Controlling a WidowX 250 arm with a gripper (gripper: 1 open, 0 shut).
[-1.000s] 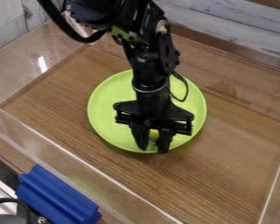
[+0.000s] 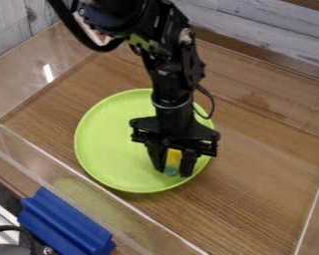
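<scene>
My black gripper (image 2: 173, 159) reaches down from the top centre over a round green plate (image 2: 107, 139). Its fingers are closed around a small yellow and teal object (image 2: 171, 167) low on the right part of the plate, near the rim. The object is mostly hidden by the fingers.
A blue plastic rack (image 2: 65, 223) sits at the lower left, outside the clear edge of the wooden tray. Bare wood (image 2: 255, 189) is free to the right of the plate and at the upper left. A pale plank wall runs along the back.
The green plate has shifted to the left over the last second.
</scene>
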